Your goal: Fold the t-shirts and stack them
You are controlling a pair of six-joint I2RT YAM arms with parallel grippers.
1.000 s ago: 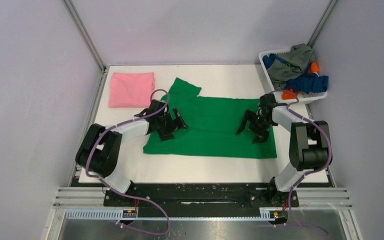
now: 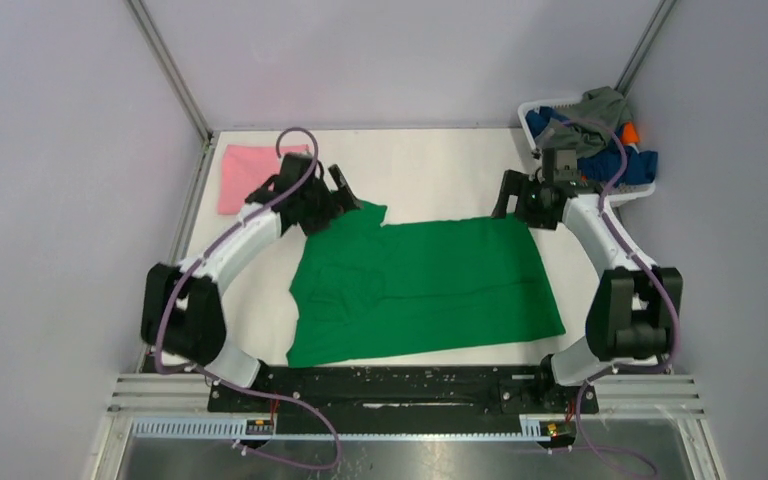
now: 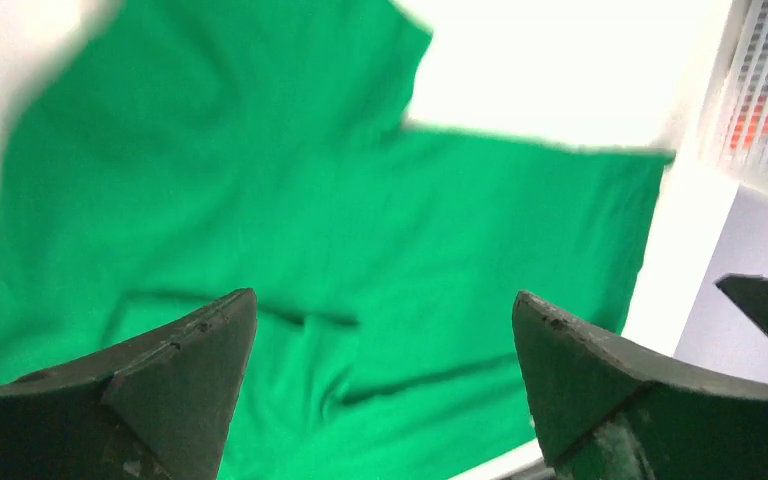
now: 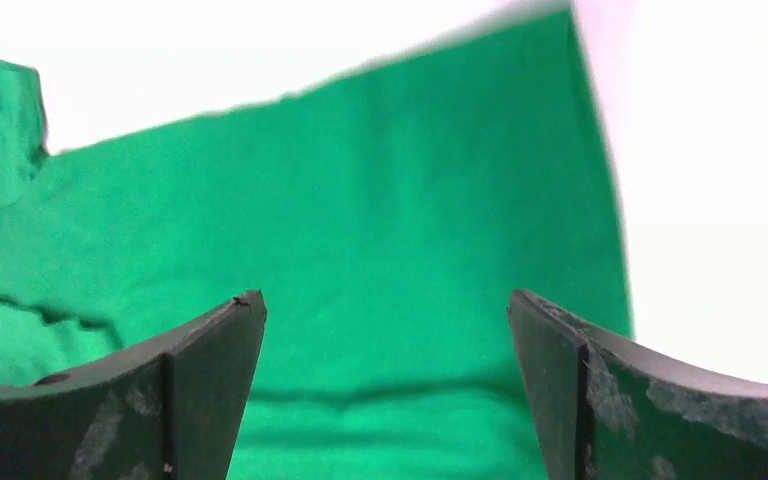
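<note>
A green t-shirt (image 2: pixel 430 280) lies spread on the white table, reaching close to its front edge, with small folds at its lower left and a flap at the upper left. Both wrist views show it too (image 3: pixel 440 230) (image 4: pixel 380 230). My left gripper (image 2: pixel 343 190) hangs open above the shirt's upper left part. Nothing shows between its fingers. My right gripper (image 2: pixel 509 197) is open over the upper right corner, also empty. A folded pink t-shirt (image 2: pixel 245 175) lies at the back left, partly hidden by the left arm.
A white basket (image 2: pixel 636 193) at the back right holds grey-green, blue and orange clothes, partly behind the right arm. The back middle of the table (image 2: pixel 420 165) is clear. Walls stand at the back and sides.
The green shirt has moved toward the front edge since one second ago.
</note>
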